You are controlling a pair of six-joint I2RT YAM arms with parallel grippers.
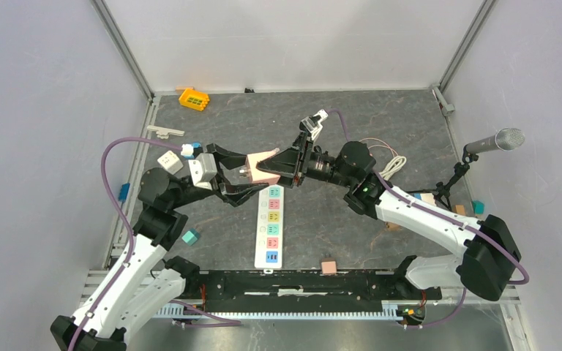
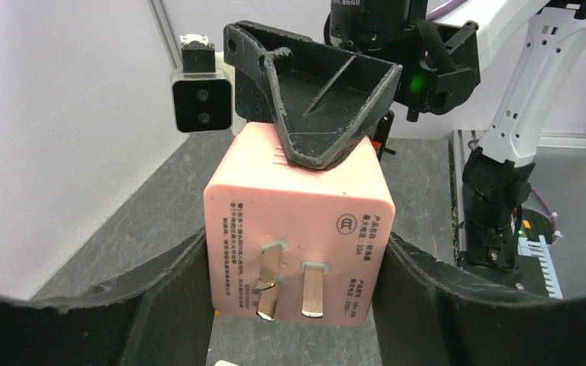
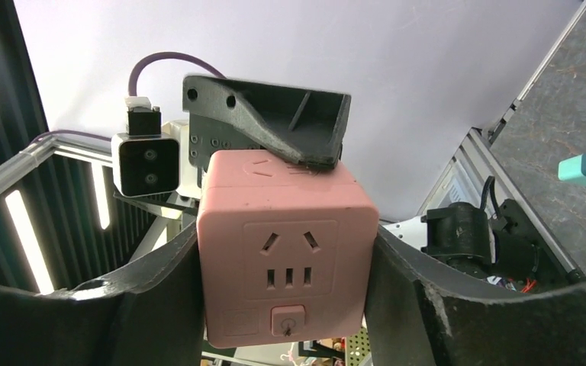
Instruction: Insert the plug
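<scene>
The plug is a pink cube-shaped adapter (image 1: 252,172), held in the air above the upper end of a white power strip (image 1: 262,250). From the left, my left gripper (image 1: 257,172) has its fingers (image 2: 169,293) against two opposite sides of it. Metal prongs (image 2: 313,291) point toward the left gripper. My right gripper (image 1: 265,170) reaches in from the right, its fingers (image 3: 164,293) also against two sides. The socket face (image 3: 288,259) looks toward the right gripper. A right-gripper finger crosses the plug's top in the left wrist view.
The strip carries several coloured sockets. A small pink block (image 1: 328,266) sits near the front edge, and a teal block (image 1: 190,237) lies left of the strip. Further back are a yellow basket (image 1: 194,99) and a white cube (image 1: 170,161). A microphone (image 1: 499,141) stands at right.
</scene>
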